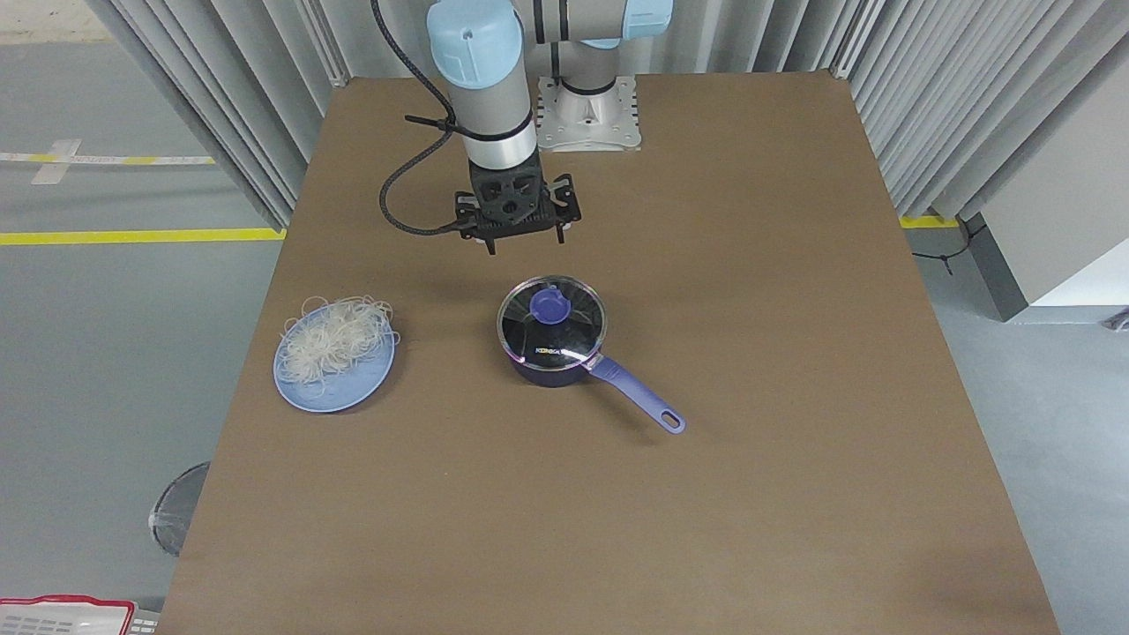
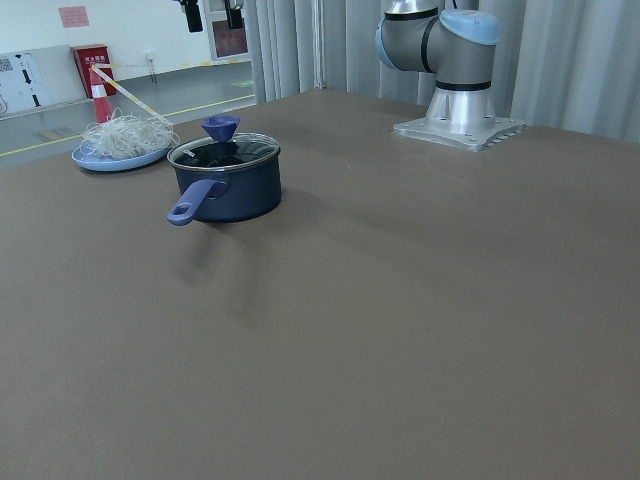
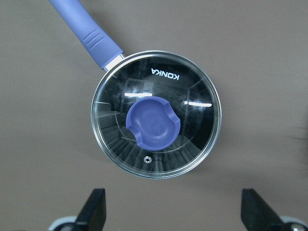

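Note:
A dark blue saucepan (image 1: pixel 534 370) stands mid-table, its glass lid topped by a blue knob (image 1: pixel 550 306) (image 3: pixel 151 122) and its handle (image 1: pixel 635 390) pointing toward the front right. Left of it lies a light blue plate (image 1: pixel 349 391) heaped with white noodle-like strands (image 1: pixel 333 340). My gripper (image 1: pixel 526 240) hangs behind and above the pan, fingers apart and empty. In the wrist view the whole lid sits between and ahead of the open fingers.
The brown table (image 1: pixel 794 423) is clear to the right and in front of the pan. The robot base (image 1: pixel 587 136) stands at the back edge. A bin and a red-rimmed crate are on the floor at left.

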